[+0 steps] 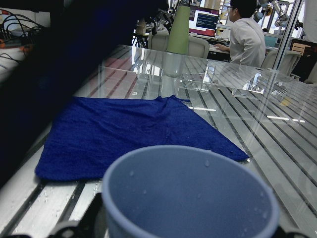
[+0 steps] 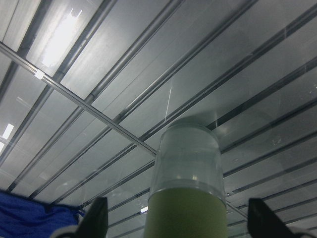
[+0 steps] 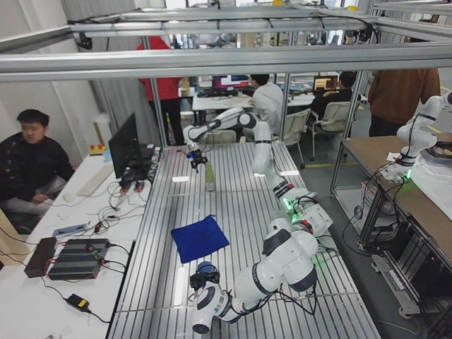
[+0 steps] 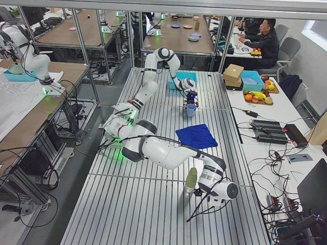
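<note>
A blue cup (image 1: 190, 193) stands on the slatted table (image 4: 127, 204), filling the bottom of the left wrist view, with my left gripper (image 3: 205, 281) around or beside it; whether it is shut on it I cannot tell. A green bottle with a clear lower part (image 2: 185, 208) stands upright at the other end, also seen in the camera right view (image 4: 191, 180). My right gripper is open, its fingers beside the bottle, just short of it. A blue cloth (image 3: 199, 238) lies flat between cup and bottle.
A side desk (image 4: 276, 97) holds a blue bin, fruit boards, cartons, cables and a monitor. A blue tray (image 4: 177, 78) is behind the left gripper. Frame posts and rails surround the table, whose middle beside the cloth is clear.
</note>
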